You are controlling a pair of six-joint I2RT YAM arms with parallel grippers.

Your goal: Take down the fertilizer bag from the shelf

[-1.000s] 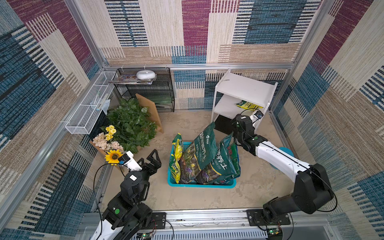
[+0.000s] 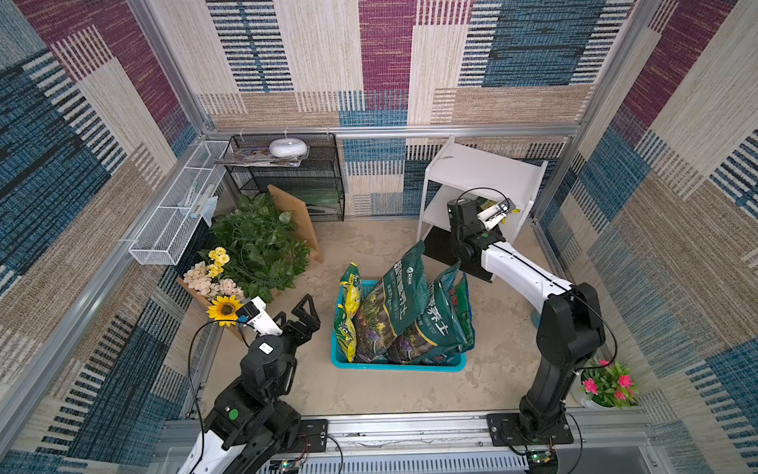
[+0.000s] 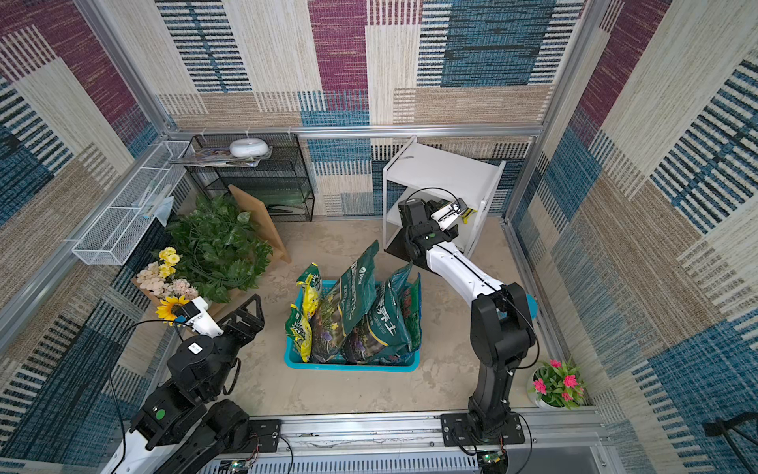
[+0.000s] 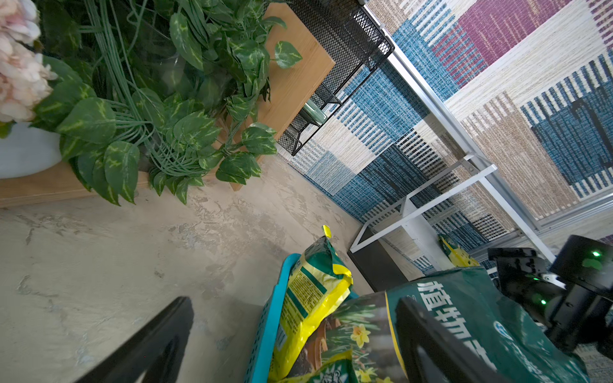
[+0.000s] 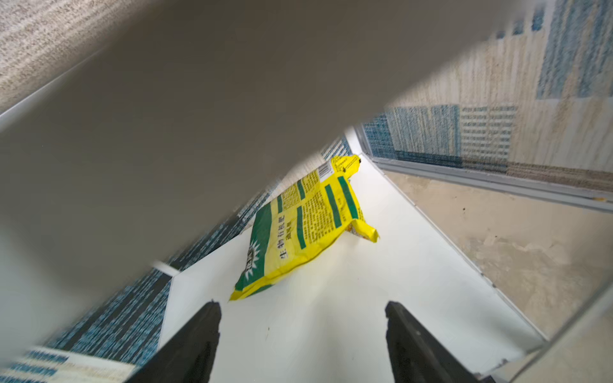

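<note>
In the right wrist view a yellow and green fertilizer bag [image 5: 300,223] lies on the white board of the shelf's lower level, with the upper board blurred above it. My right gripper is open in front of the bag, its fingers [image 5: 198,338] well apart and not touching it. From above, the white shelf [image 2: 485,170] stands at the back right, and the right arm's wrist hides most of the bag. My left gripper is open with nothing between its fingers; it hangs left of the blue basket [image 2: 398,365].
The basket holds large soil bags [image 2: 394,300] and small yellow-green bags [image 2: 347,312]. Leafy plants [image 2: 260,241] and a wooden board [image 2: 296,217] stand left. A flowerpot [image 2: 608,384] is at the front right. The floor between basket and front rail is clear.
The right arm has moved forward and slightly left, toward the shelf's lower level, and now covers the bag that showed clearly before. My left arm has stayed still.
</note>
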